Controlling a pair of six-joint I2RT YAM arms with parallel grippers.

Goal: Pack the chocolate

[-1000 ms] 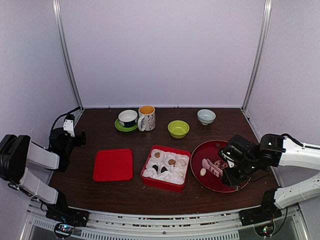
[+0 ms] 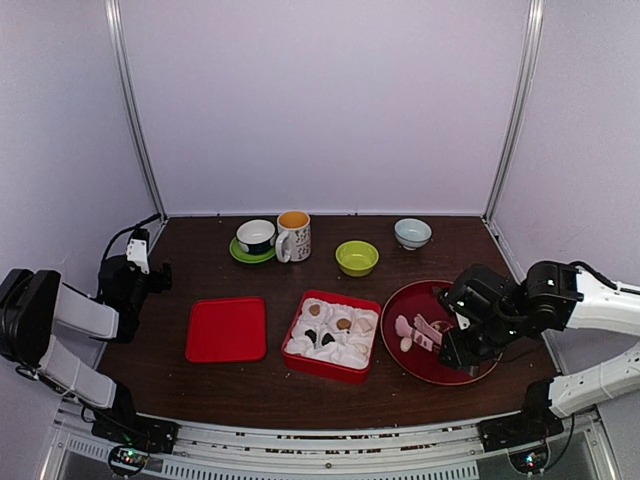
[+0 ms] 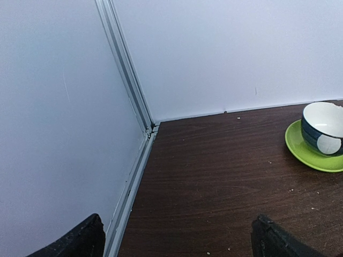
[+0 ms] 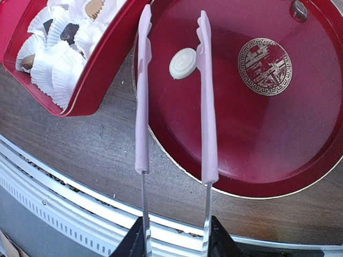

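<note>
A red box [image 2: 330, 362] with white paper cups and several brown and dark chocolates stands at the middle front. Right of it is a dark red plate [image 2: 420, 370]; on it lie a white chocolate [image 4: 182, 63] and a dark one [image 4: 298, 10]. My right gripper hangs over the plate holding pink-tipped tongs, their arms apart, one either side of the white chocolate, not closed on it. My left gripper is open and empty at the far left. A red lid [image 2: 225, 330] lies left of the box.
Along the back stand a bowl [image 2: 255, 235] on a green saucer, a mug [image 2: 295, 240], a yellow-green bowl [image 2: 357, 259] and a pale blue bowl [image 2: 412, 233]. The table between my left gripper and the saucer is clear.
My right gripper has shifted slightly left over the plate, the tongs' arms now either side of the white chocolate and looking wider apart. The left arm is still.
</note>
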